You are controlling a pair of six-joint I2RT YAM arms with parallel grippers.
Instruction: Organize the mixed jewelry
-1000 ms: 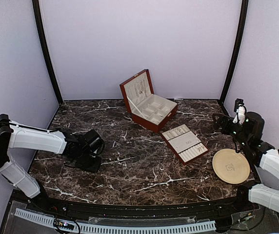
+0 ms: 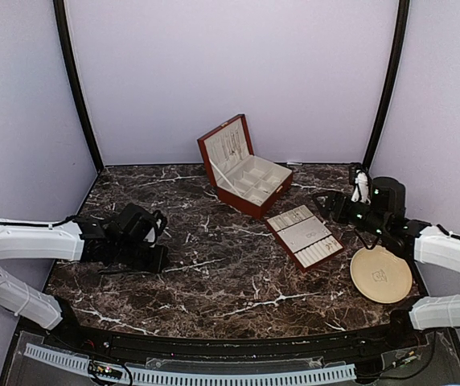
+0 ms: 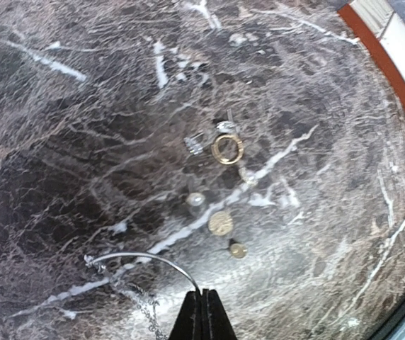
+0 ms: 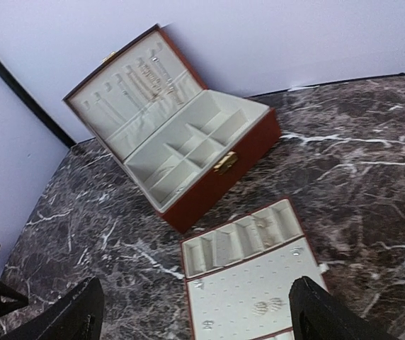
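Note:
In the left wrist view my left gripper is shut on a thin silver bracelet (image 3: pixel 146 255), whose curved bar reaches left while its chain hangs down. Earring pieces lie loose on the marble beyond it: a gold ring (image 3: pixel 227 149), a pearl stud (image 3: pixel 195 200), a round gold disc (image 3: pixel 221 223) and a small gold stud (image 3: pixel 238 250). The jewelry box (image 2: pixel 250 173) stands with its lid up, necklaces hanging inside the lid. In front of it lies the jewelry tray (image 2: pixel 304 235). My right gripper is open above the tray, nothing between its fingers.
A round cream plate (image 2: pixel 381 274) sits at the right front, beside the right arm. The dark marble table (image 2: pixel 230 281) is largely bare between the left arm and the tray. Walls close in the left, back and right sides.
The left gripper has risen. My right arm has swung inward to the left, nearer the tray and box.

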